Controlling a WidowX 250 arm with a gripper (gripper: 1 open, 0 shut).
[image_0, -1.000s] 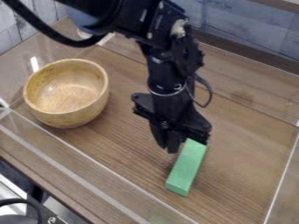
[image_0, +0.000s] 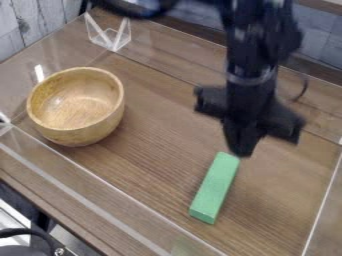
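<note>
A green rectangular block (image_0: 215, 188) lies flat on the wooden table at the lower middle. The black robot arm reaches in from the top, and its gripper (image_0: 249, 110) is above and behind the block, apart from it in the image. The gripper is blurred, so its fingers and what is between them are unclear.
A round wooden bowl (image_0: 76, 115) stands on the left. A small clear plastic object (image_0: 110, 33) is at the back left. The table (image_0: 147, 185) is clear between bowl and block and to the right of the block.
The gripper has moved up in the view and slightly right, away from the green block, which now shows more fully and lies where it was.
</note>
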